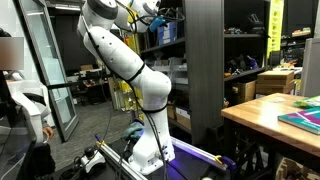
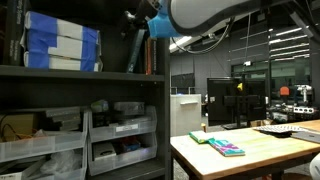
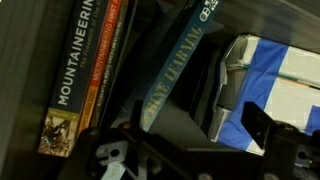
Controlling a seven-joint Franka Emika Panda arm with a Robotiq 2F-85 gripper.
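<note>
My gripper is open in the wrist view, with its dark fingers well apart along the lower part of the picture and nothing held. Ahead of it, a dark blue book with "LEARNING" on its spine leans at a slant. To its left stand a black "MOUNTAINEERING" book and an orange-spined book. A blue-and-white box lies on the right. From outside, the arm reaches up to the high shelf; the gripper is small and dark there, its fingertips hard to make out.
Clear plastic bins fill the lower shelves. A wooden table with a colourful flat item stands beside the shelving. The shelf's upright side panel rises close to the arm.
</note>
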